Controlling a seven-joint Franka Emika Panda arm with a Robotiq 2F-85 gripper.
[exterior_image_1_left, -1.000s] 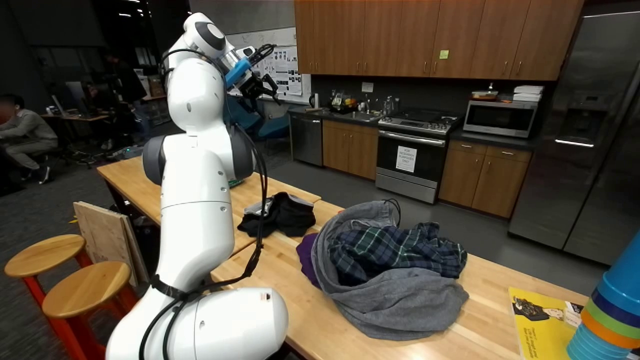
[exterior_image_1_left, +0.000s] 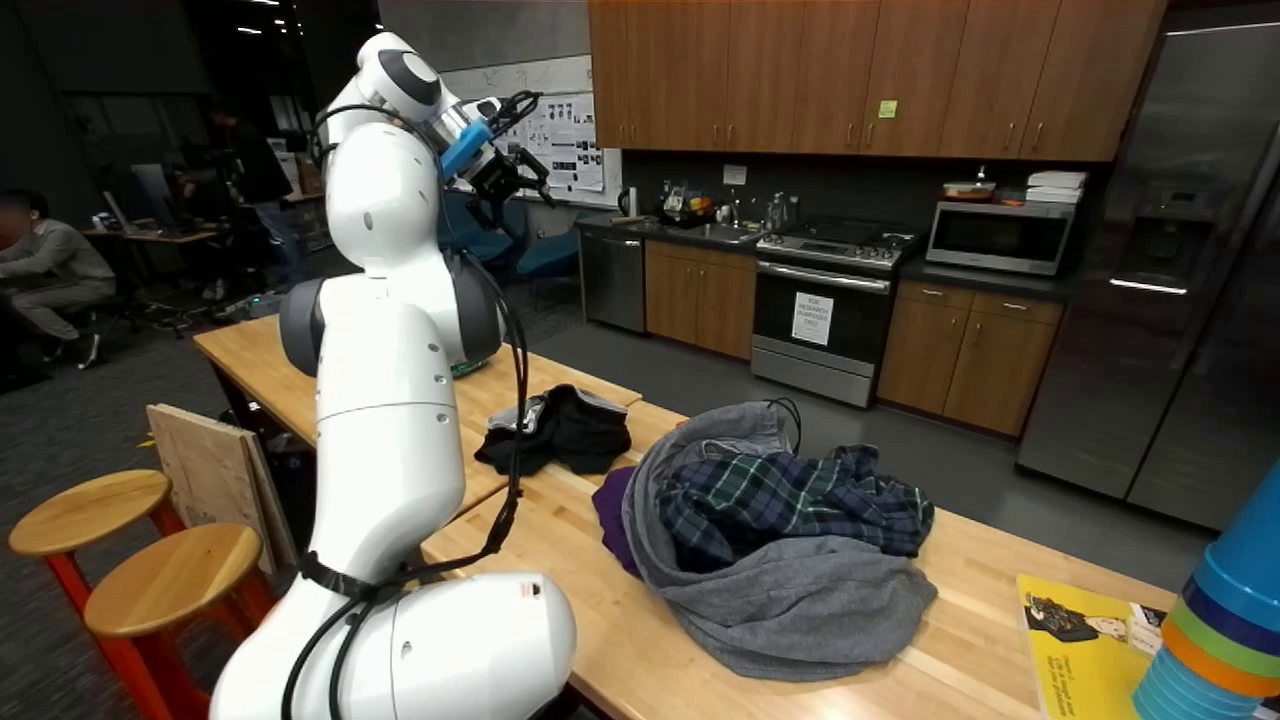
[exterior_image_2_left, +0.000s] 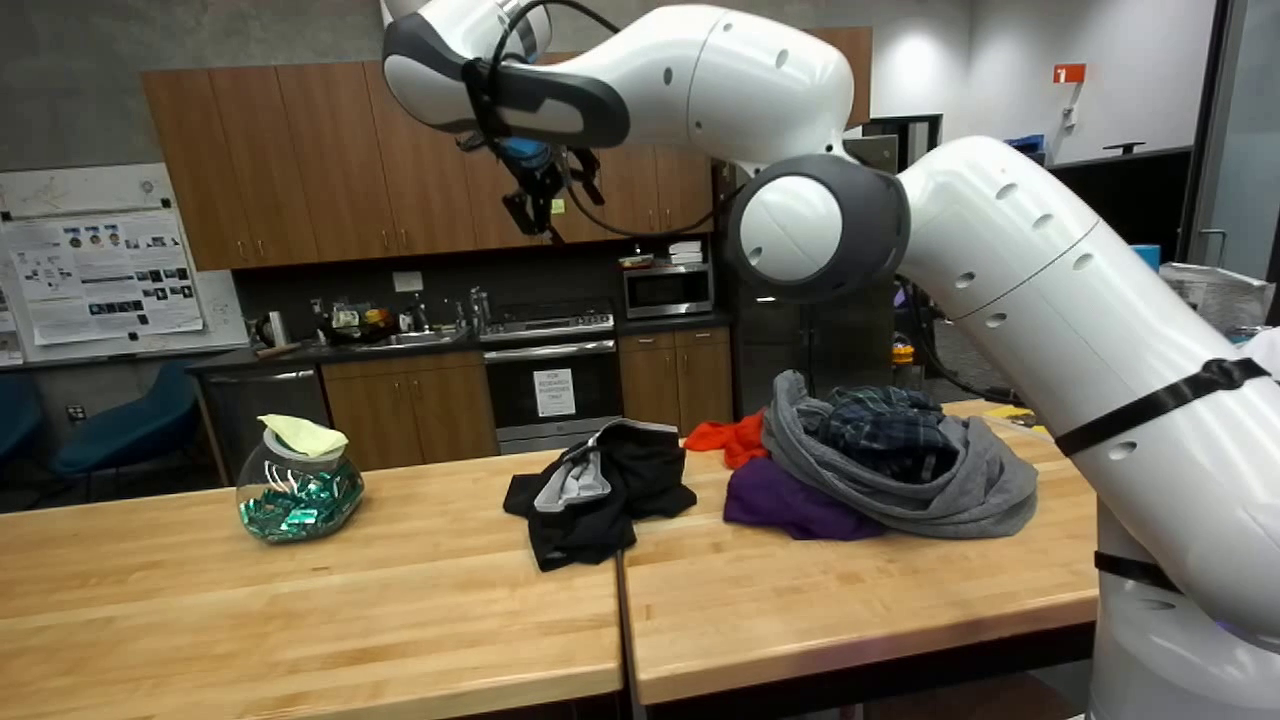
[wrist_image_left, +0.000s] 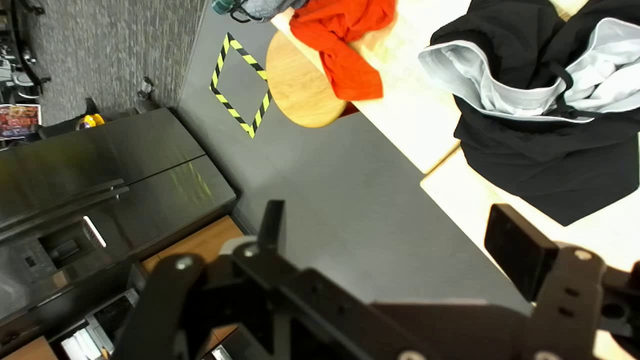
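My gripper stands open, its two fingers wide apart and nothing between them. It hangs high above the tables; in exterior view 2 the gripper (exterior_image_2_left: 554, 198) appears in front of the upper cabinets. Below it, a black garment with a grey lining (exterior_image_2_left: 612, 486) lies crumpled across the seam of the two tables. A red cloth (wrist_image_left: 348, 48) rests near the table edge. Beside it, a purple cloth (exterior_image_2_left: 786, 498) is partly under a grey fabric bundle (exterior_image_1_left: 792, 612). Inside that bundle sits a dark plaid shirt (exterior_image_1_left: 798, 498).
A glass bowl (exterior_image_2_left: 300, 492) of green-wrapped items stands on the left table (exterior_image_2_left: 396, 588). At the far right are a yellow book (exterior_image_1_left: 1086, 648) and stacked colourful cups (exterior_image_1_left: 1224, 624). Wooden stools (exterior_image_1_left: 174, 576) stand beside the tables. Much of the left table is bare.
The arm has swung slightly to the left in exterior view 1, and the gripper with it. The clothes on the tables have not moved.
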